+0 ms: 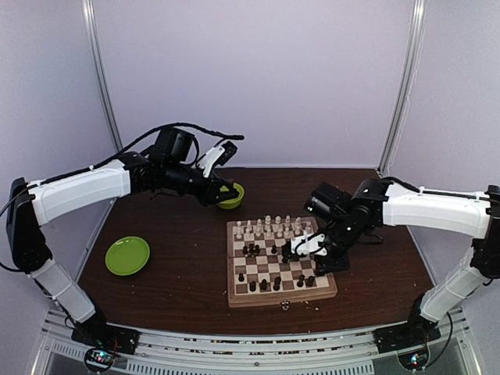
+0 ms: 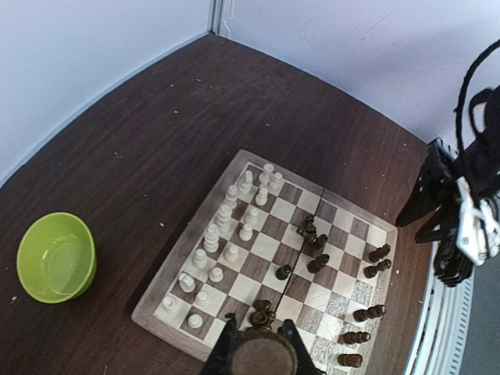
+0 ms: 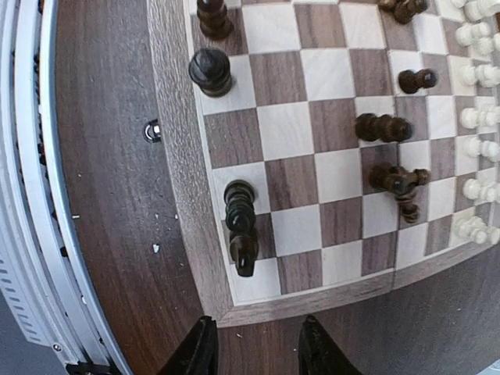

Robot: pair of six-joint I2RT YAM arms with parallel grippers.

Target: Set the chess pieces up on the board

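The chess board lies on the table with white pieces along its far side. Several dark pieces stand in the near row, and others are clustered farther in, some too close together to separate. My left gripper, up by the green bowl, is shut on a dark piece whose round end faces its camera. Past the board's near right corner is my right gripper, its fingers apart and nothing between them. A tall dark form rises near that corner.
A green bowl sits behind the board's left side, and a green plate lies at the left. A metal clasp juts from the board's near edge. Bare table separates the plate from the board.
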